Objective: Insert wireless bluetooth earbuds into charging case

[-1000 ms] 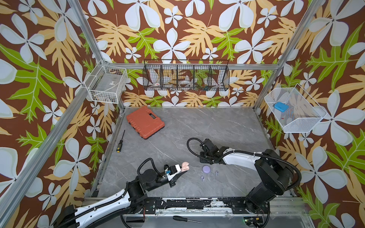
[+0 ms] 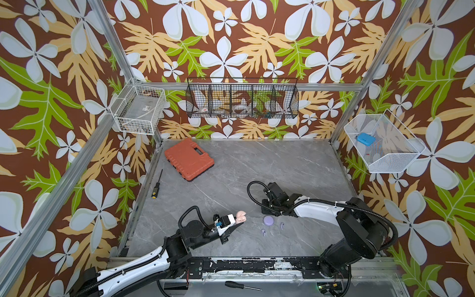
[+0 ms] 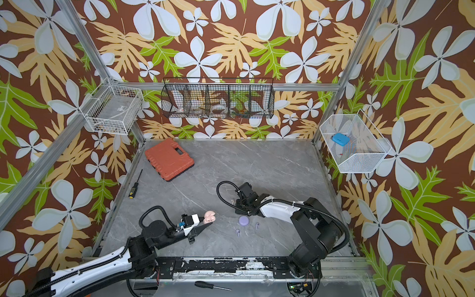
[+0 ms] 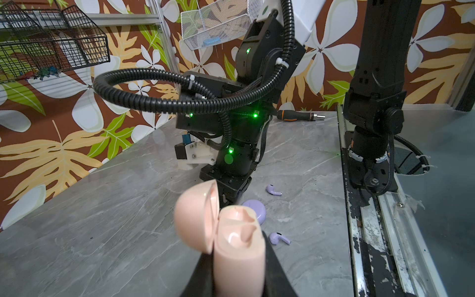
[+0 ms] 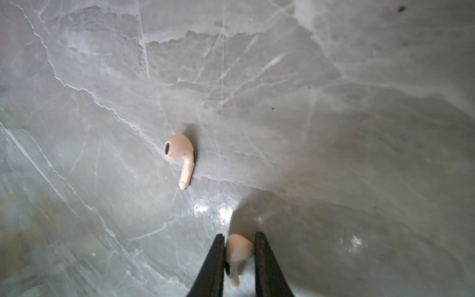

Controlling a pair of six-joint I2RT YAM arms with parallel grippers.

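The pink charging case [image 4: 240,255] is gripped by my left gripper [image 2: 238,222], its lid [image 4: 194,215] open and its earbud slots facing up. In the right wrist view, my right gripper is shut on a pink earbud [image 5: 238,247], stem pointing toward the bottom of the view. Up and left of it, a second pink earbud [image 5: 180,156] lies on the grey table. The top views show the right gripper low over the table, right of the pink case; its fingers and earbuds are hidden there by the arm.
A closed purple case [image 2: 268,220] and two purple earbuds, one left [image 2: 263,232] and one right [image 2: 282,226], lie close to the right gripper. An orange toolbox [image 2: 189,158] and a screwdriver [image 2: 156,185] sit at the left. The back centre is clear.
The right arm's wrist has shifted slightly to the right and toward the front edge. My left arm and the pink case have stayed in place.
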